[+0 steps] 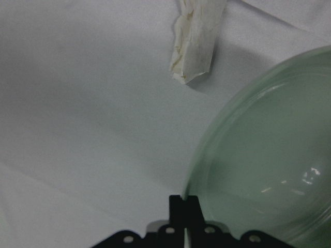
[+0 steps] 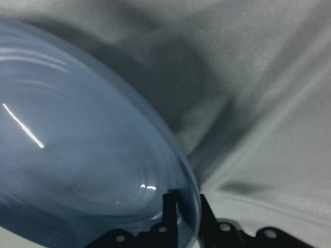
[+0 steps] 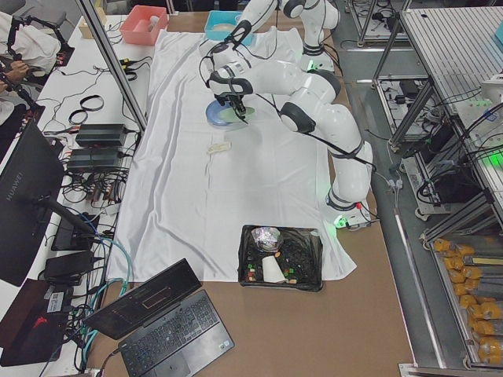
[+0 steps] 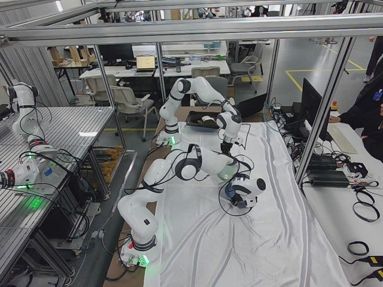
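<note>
In the left wrist view a pale green plate (image 1: 264,155) fills the right side; my left gripper is shut on its rim. A crumpled paper strip (image 1: 196,36) lies on the cloth beside it. In the right wrist view a blue plate (image 2: 83,144) has its rim between the fingers of my right gripper; whether they are tight on it is hard to tell. In the camera left view the plates are close together at the back of the white cloth, partly hidden by the arms, with the pale strip (image 3: 218,148) in front.
A black tray (image 3: 302,255) with assorted items stands at the front of the cloth, an open laptop (image 3: 173,330) to the left and in front of it on the brown board. A blue bin (image 3: 220,23) sits at the far end. The middle and left of the cloth are mostly clear.
</note>
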